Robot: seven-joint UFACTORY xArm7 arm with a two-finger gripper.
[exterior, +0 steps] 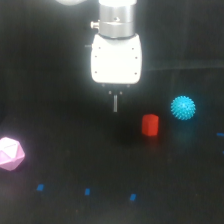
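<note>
The white gripper (115,104) hangs from the arm near the top middle of the camera view. Its thin fingers point down and are too small to show whether they are open or shut; no object is visible at their tips. A small red block (150,125) sits on the dark surface to the right of the fingertips and a little lower in the view, apart from them. Farther right is a spiky cyan ball (183,108). A pink faceted ball (10,154) lies at the left edge.
Several small blue marks dot the lower part of the dark surface (75,150). The middle and lower areas are otherwise clear. A faint line crosses the background behind the arm.
</note>
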